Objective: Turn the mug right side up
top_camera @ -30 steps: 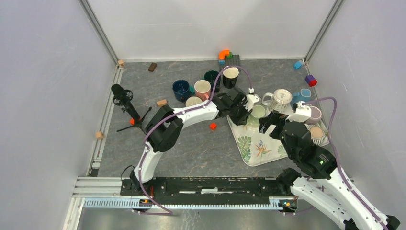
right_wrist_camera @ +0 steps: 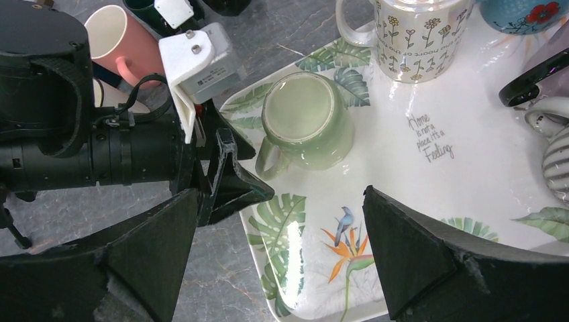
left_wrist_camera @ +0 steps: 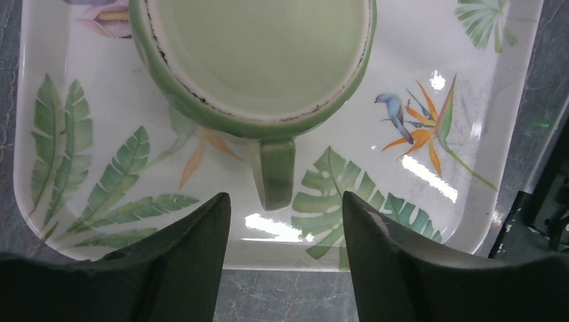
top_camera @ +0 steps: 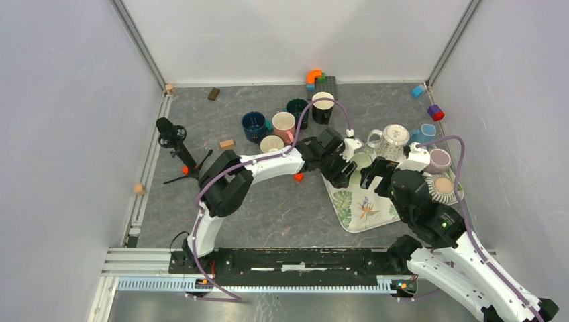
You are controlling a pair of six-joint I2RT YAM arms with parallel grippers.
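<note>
A pale green mug point(right_wrist_camera: 307, 117) lies upside down on the leaf-patterned tray point(right_wrist_camera: 456, 134), base up, its handle point(left_wrist_camera: 276, 171) toward my left gripper. In the left wrist view that gripper's fingers stand apart just short of the handle, one on each side of its line, nothing between them. My right gripper is open above the tray's front part, to the right of the left gripper, with only tray and table seen between its fingers.
A flowered white mug point(right_wrist_camera: 419, 40), a blue mug point(top_camera: 423, 134), a pink mug point(top_camera: 439, 159) and a striped mug point(top_camera: 443, 190) crowd the tray's right and back. More mugs stand behind the left arm. The table's left half is mostly clear.
My left gripper has moved a little toward the front of the tray, its fingers now showing more clearly beside the green mug. The right arm has shifted slightly.
</note>
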